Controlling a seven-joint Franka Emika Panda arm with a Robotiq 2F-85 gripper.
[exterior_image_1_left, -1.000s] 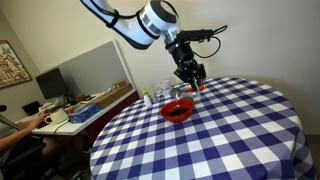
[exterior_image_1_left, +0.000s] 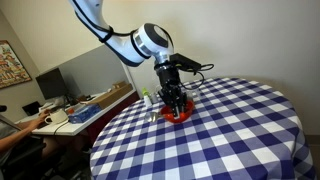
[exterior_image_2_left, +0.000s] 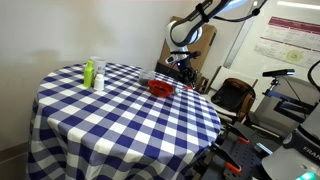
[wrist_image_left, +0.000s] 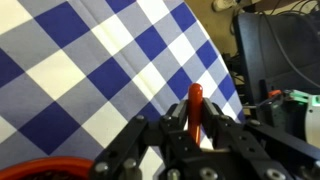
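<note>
In the wrist view, a slim orange-red object (wrist_image_left: 195, 101) sticks up between the fingers of my gripper, which is shut on it. What kind of object it is cannot be made out. The red bowl (wrist_image_left: 45, 169) shows at the lower left of that view, off to one side of the fingers. In exterior view 1 my gripper (exterior_image_1_left: 181, 108) overlaps the red bowl (exterior_image_1_left: 170, 118) and partly hides it. Exterior view 2 has the gripper (exterior_image_2_left: 190, 80) to the right of the bowl (exterior_image_2_left: 160, 90), close to the table's edge.
A blue-and-white checked cloth (exterior_image_2_left: 120, 125) covers the table, with wide clear room. A green bottle (exterior_image_2_left: 88, 74) and a white bottle (exterior_image_2_left: 99, 83) stand on the far side from the arm. In the wrist view the table edge runs along the right.
In exterior view 1 my gripper has come down and to the left, from above and right of the bowl to in front of it. The bowl appears to be in the same place.
</note>
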